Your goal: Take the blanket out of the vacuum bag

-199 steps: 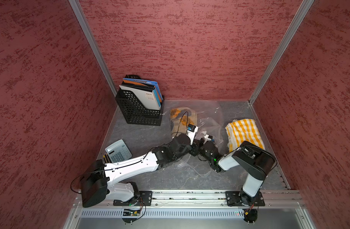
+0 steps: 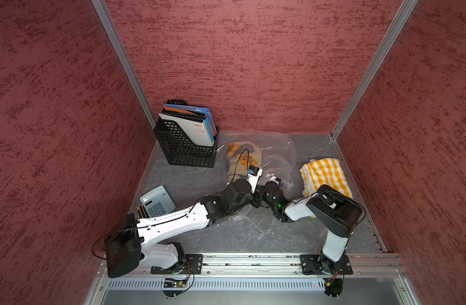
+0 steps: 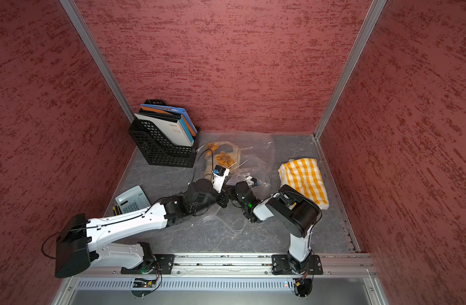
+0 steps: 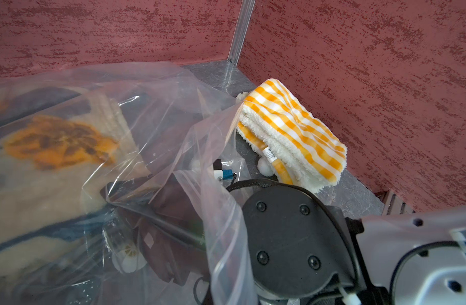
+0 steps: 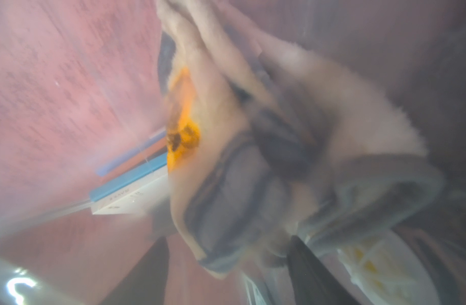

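Note:
The folded beige blanket with orange flowers lies inside the clear vacuum bag, flat on the table. In the right wrist view, the blanket fills the middle behind a haze. My right gripper is open, its two dark fingers apart and the blanket just beyond their tips. Seen from the left wrist, the right arm's dark end lies behind the bag's film, reaching in at the mouth. My left gripper is shut at the bag's near end; its fingertips are hidden, so any film between them cannot be made out.
A yellow-and-white checked cloth lies folded at the right. A black file rack with folders stands at the back left, and a calculator sits at the left. Both arms meet closely over the bag's near end.
My right gripper has shifted slightly left toward the bag and the left arm. The left arm, the blanket and the bag have stayed almost still.

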